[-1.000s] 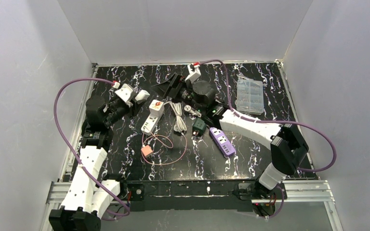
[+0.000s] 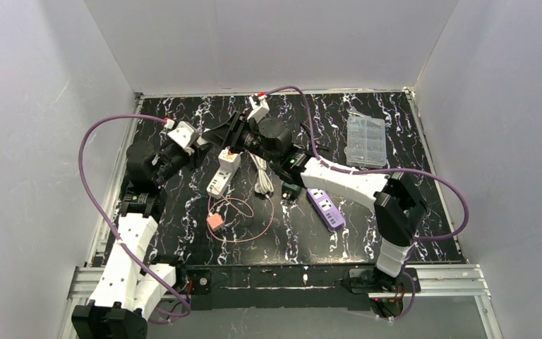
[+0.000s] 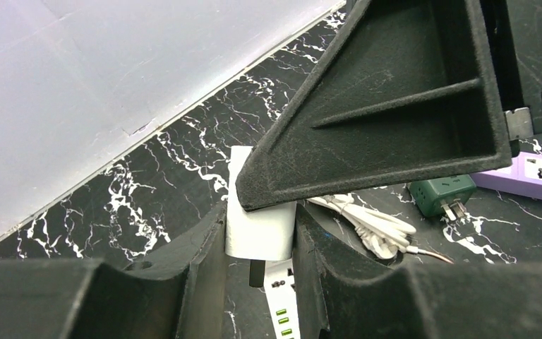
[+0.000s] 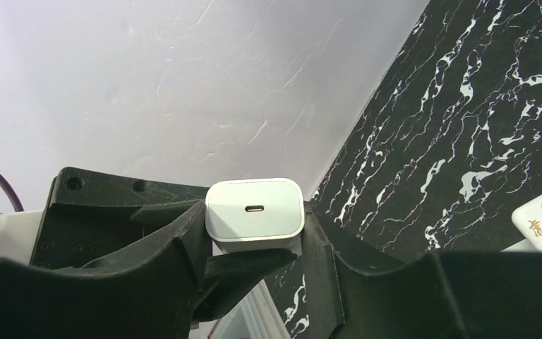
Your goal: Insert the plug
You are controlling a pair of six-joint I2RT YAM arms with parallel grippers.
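Note:
A white charger with a small USB-C port (image 4: pixel 254 212) is held by both grippers in the air at the upper left of the workspace. My left gripper is shut on it from below in the left wrist view, a dark prong hanging under the white body. My right gripper is shut on it too, its black fingers at either side; from the left wrist they partly cover the charger. Below stands a white power strip (image 2: pixel 219 181) with a white block (image 2: pixel 229 159) at its far end.
A purple strip (image 2: pixel 324 209), a green adapter (image 3: pixel 440 194), coiled white cable (image 2: pixel 261 176) and pink plug (image 2: pixel 214 220) with looped cord lie on the marble table. A clear organiser box (image 2: pixel 365 141) is at back right. Walls surround the table.
My right gripper has moved left to the charger in my left gripper and now holds it as well. The left arm has stayed nearly still.

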